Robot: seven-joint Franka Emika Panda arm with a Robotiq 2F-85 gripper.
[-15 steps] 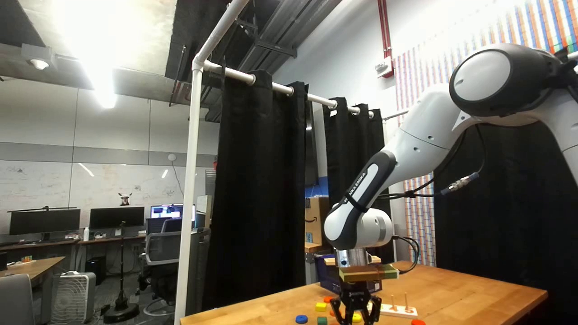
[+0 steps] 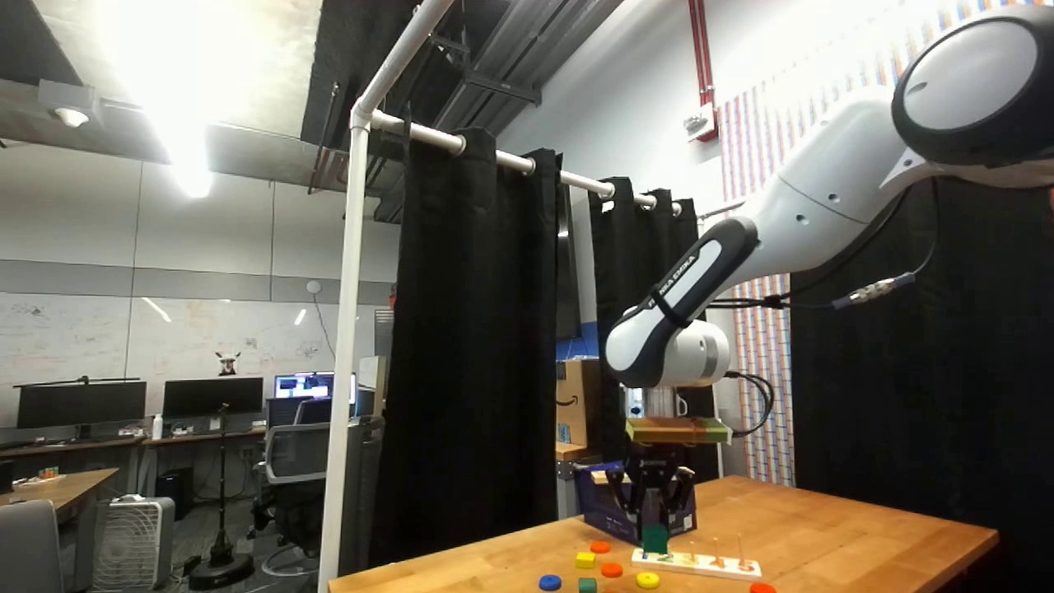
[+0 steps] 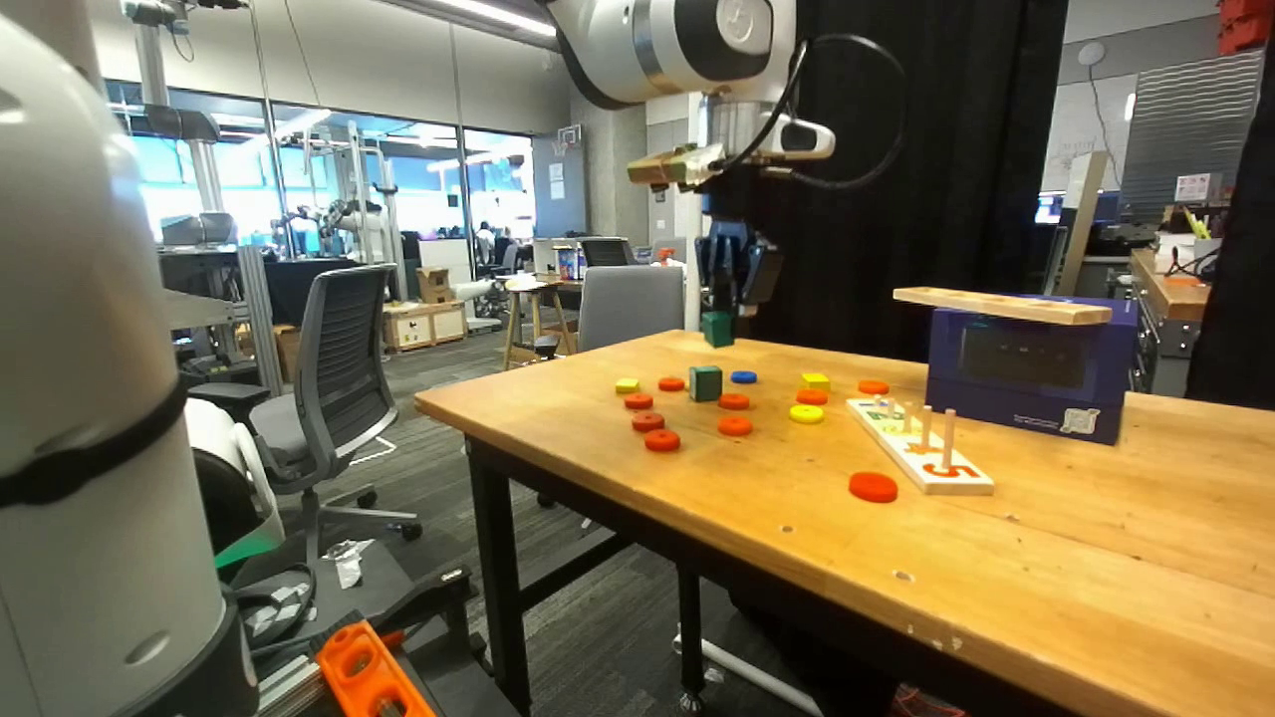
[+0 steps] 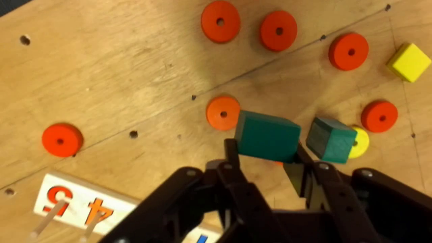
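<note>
A green block is pinched between the fingertips of my gripper in the wrist view. In exterior view 2 the gripper hangs above the table with this green block at its lower end, clear of the wood. Exterior view 1 shows the gripper pointing down, the green block overlapping the left end of the numbered peg board. A second green block rests on the table, partly covering a yellow ring in the wrist view.
Several red-orange rings lie scattered on the table. Yellow cubes and a blue ring are among them. A dark blue box with a wooden board on top stands behind the peg board. The table's right part is clear.
The arm has risen and moved back a little in exterior view 1. The green block now shows below the gripper, lifted along with it; the gripper was low by the table before.
</note>
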